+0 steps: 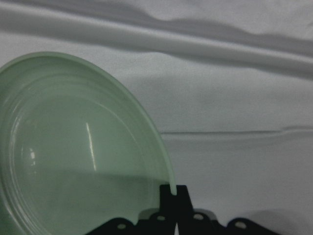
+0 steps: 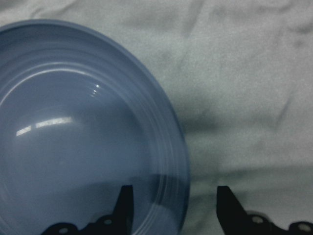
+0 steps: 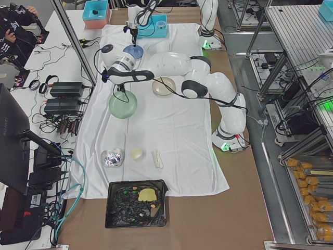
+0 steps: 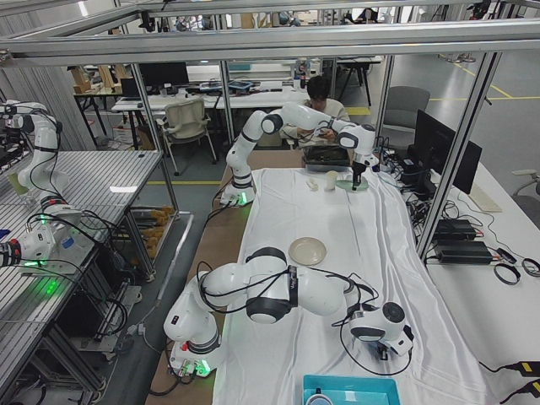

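A green plate [image 3: 123, 108] is held above the white cloth, also seen in the left wrist view [image 1: 73, 147]. My left gripper is shut on its rim at the plate's right side in that view. A blue plate [image 2: 73, 137] fills the left of the right wrist view; my right gripper is open over its rim, one finger above the plate and the other above the cloth.
A beige plate [image 3: 164, 89] lies between them. A foil-like item [image 3: 112, 158], cream cup [image 3: 136, 153], pale item [image 3: 157, 159] and black tray [image 3: 135, 205] are at the near end. A blue bin [image 4: 350, 390] sits at the far end.
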